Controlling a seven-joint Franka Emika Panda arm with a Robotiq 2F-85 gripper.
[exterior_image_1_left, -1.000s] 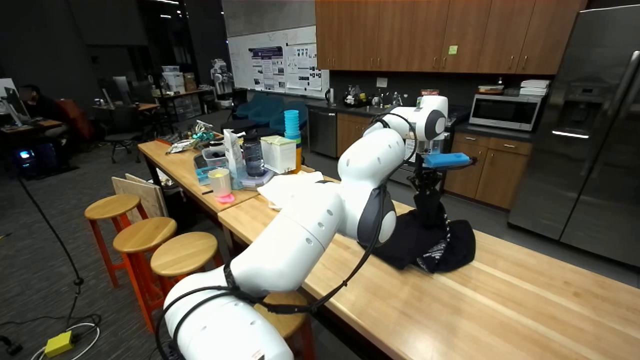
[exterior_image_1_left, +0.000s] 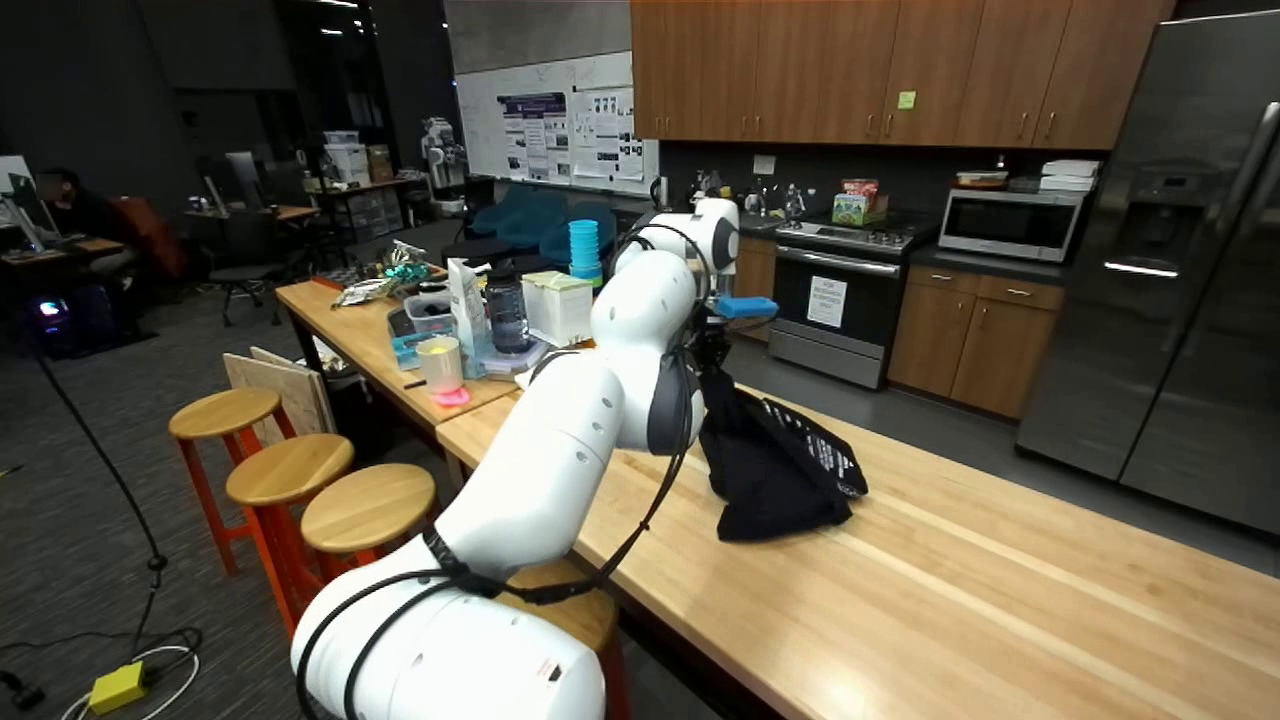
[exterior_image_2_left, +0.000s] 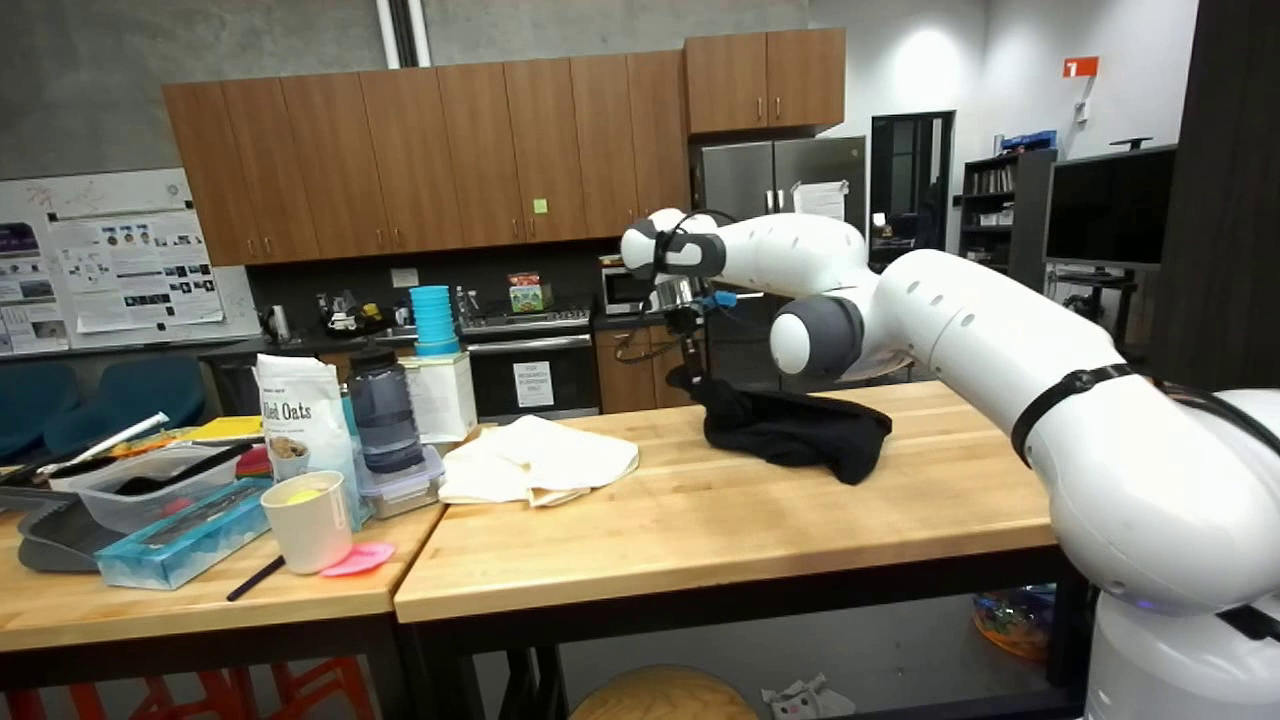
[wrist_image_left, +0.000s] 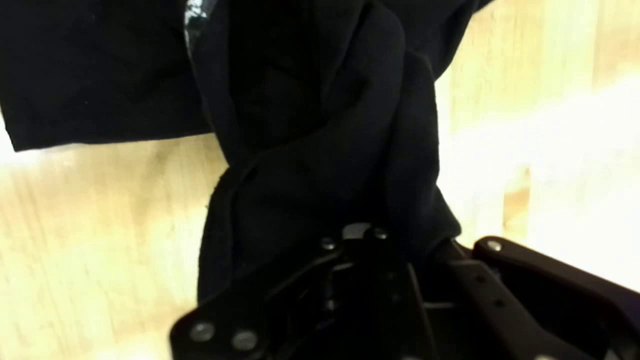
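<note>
A black cloth with white print (exterior_image_1_left: 786, 468) lies bunched on the wooden table, one end lifted toward my gripper. In the second exterior view the black cloth (exterior_image_2_left: 792, 426) stretches rightward from below the gripper (exterior_image_2_left: 693, 370), which points down at the table's far side. Up close in the wrist view, folds of the cloth (wrist_image_left: 324, 162) run into the fingers of my gripper, shut on the fabric. The fingertips are largely hidden by cloth. A flat part of the cloth spreads out at upper left in that view.
A white cloth (exterior_image_2_left: 540, 462) lies on the table's left end. Beyond it, a side table holds a white cup (exterior_image_2_left: 308, 522), an oats bag (exterior_image_2_left: 300, 420), a dark bottle (exterior_image_2_left: 384, 414) and bins. The table's right part (exterior_image_1_left: 1056, 588) is bare.
The arm has swung left in the first exterior view, dragging the black cloth along with it. The cloth now trails to the gripper's right, and the arm hides most of the white cloth.
</note>
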